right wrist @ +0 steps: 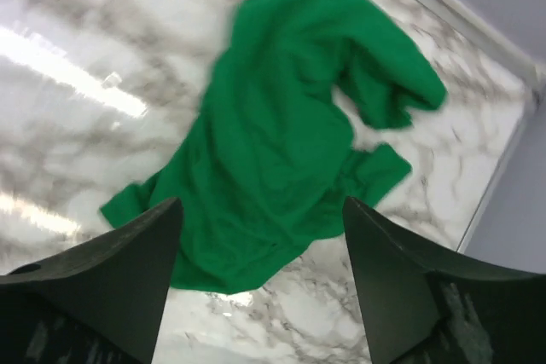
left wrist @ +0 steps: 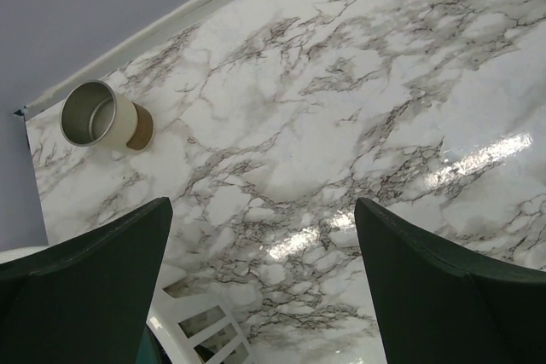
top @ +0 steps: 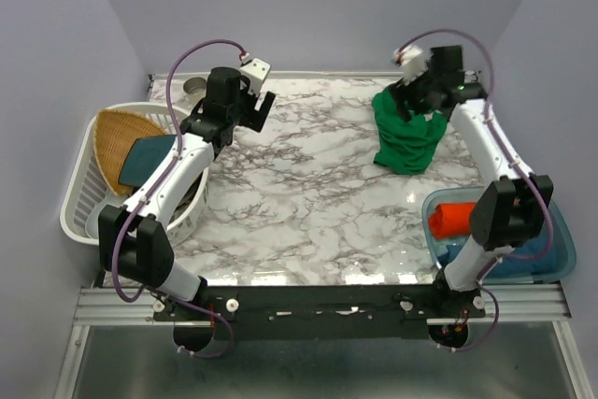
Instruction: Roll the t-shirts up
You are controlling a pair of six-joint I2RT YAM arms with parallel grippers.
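Observation:
A green t-shirt (top: pixel 406 147) lies loosely crumpled on the marble table at the back right, spread below my right gripper. In the top view that gripper (top: pixel 411 91) is blurred by motion; in the right wrist view its fingers are apart with nothing gripped. My left gripper (top: pixel 262 105) hangs over the left part of the table, open and empty, with bare marble (left wrist: pixel 324 108) beneath it.
A white basket (top: pixel 84 184) with flat items stands at the left, a metal cup (left wrist: pixel 98 117) behind it. A blue bin (top: pixel 551 273) holding an orange cloth (top: pixel 450 219) sits at the front right. The middle of the table is clear.

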